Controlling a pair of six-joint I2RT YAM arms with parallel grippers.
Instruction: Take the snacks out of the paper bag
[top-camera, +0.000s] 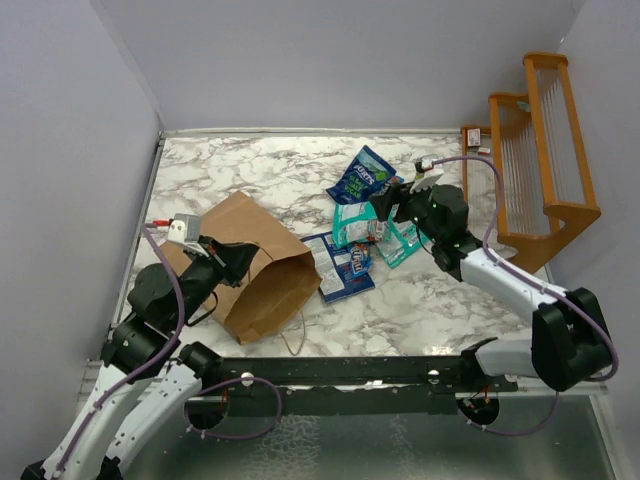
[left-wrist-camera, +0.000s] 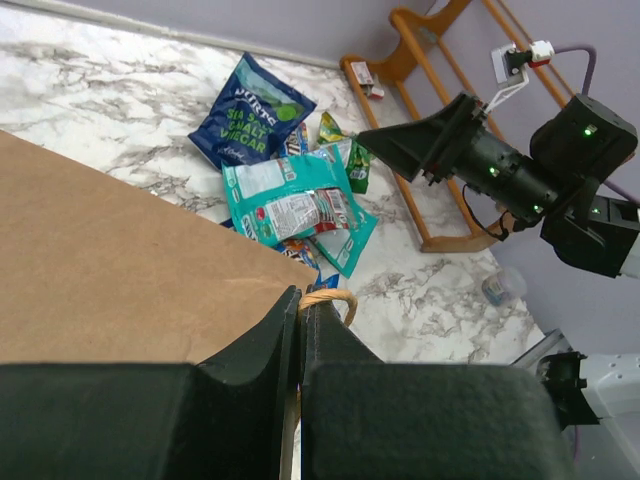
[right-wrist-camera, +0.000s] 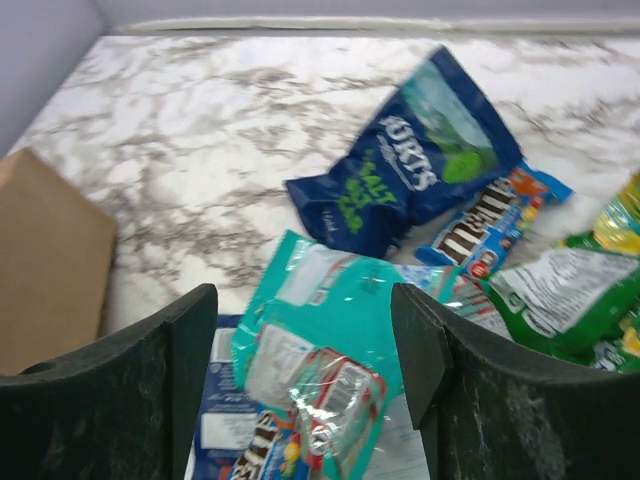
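The brown paper bag (top-camera: 235, 225) lies on its side on the left of the table, its mouth toward the right front. My left gripper is shut on its thin twisted handle (left-wrist-camera: 328, 296). Right of the bag lie the snacks: a dark blue pouch (top-camera: 360, 178), a teal pouch (top-camera: 352, 222), another teal pouch (top-camera: 402, 248) partly beneath my right arm, a flat blue packet (top-camera: 345, 285) and a small blue packet (top-camera: 360, 262). Above the teal pouch my right gripper stands open, nothing held. The bag's deep interior is too dark to tell.
A wooden rack (top-camera: 545, 150) takes up the right side of the table. A green packet (right-wrist-camera: 570, 300) lies right of the pouches, mostly hidden from above by my right arm. Bare marble (top-camera: 440, 320) is free at the front right.
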